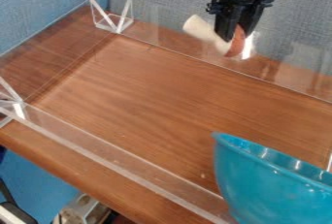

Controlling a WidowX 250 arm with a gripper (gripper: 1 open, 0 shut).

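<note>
My black gripper [236, 26] hangs at the top centre-right of the camera view, over the back edge of the wooden board, shut on a cylindrical object with a white body [204, 31] and an orange-red part [236, 44]. The object is tilted, its white part pointing up to the left. What exactly it is cannot be told.
A teal bowl [270, 184] fills the lower right. The wooden board [143, 102] is clear in the middle, bordered by clear plastic walls with white corner brackets [113, 16] at back left and front left. Grey padded walls stand behind.
</note>
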